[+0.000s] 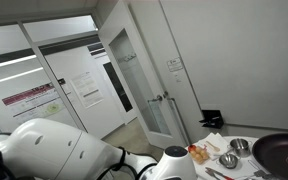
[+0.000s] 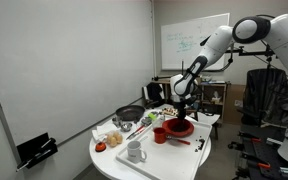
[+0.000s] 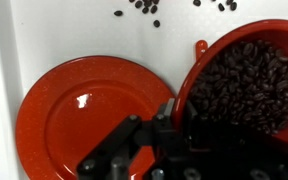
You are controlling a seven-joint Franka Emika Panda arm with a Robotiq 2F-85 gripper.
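In the wrist view a red bowl (image 3: 187, 83) full of dark beans (image 3: 246, 85) fills the right side, close to the camera. My dark gripper is shut at the bowl's near-left rim, which appears to be between its fingers. Left of it and lower lies a shiny red plate (image 3: 59, 120), with no beans visible on it. The fingers partly cover the plate's right edge. In exterior view 1 only the white arm (image 1: 69, 150) shows; its gripper is out of frame.
Loose beans (image 3: 146, 5) lie scattered on the white surface. A white mug (image 2: 136, 154), a red mug (image 2: 159, 134) and a tomato (image 2: 100, 147) stand on the table. Metal cups (image 1: 240, 147) and a dark pan (image 1: 282, 155) are further along.
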